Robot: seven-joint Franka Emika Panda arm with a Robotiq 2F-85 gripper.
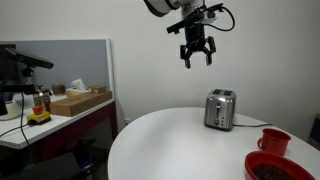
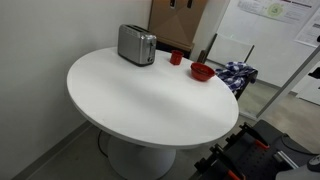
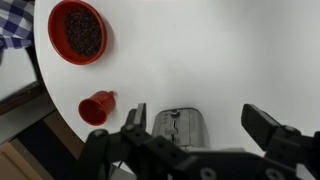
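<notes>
My gripper [image 1: 198,62] hangs high above the round white table, its fingers spread and nothing between them. Below it and toward the back stands a silver two-slot toaster [image 1: 220,108], well clear of the fingers. In the wrist view the toaster [image 3: 180,128] shows between the two fingers, its lower part hidden by the gripper body. A red mug [image 3: 97,107] lies to the left in that view, and a red bowl [image 3: 80,32] full of small dark pieces is at the upper left. Only the fingertips of the gripper [image 2: 181,5] show at the top of exterior view 2.
Much of the white table [image 2: 150,95] is bare. A dark cord [image 1: 252,126] runs from the toaster toward the mug. Off to the left, a side counter [image 1: 70,122] carries boxes and small items. A checked cloth [image 2: 236,74] sits beyond the bowl.
</notes>
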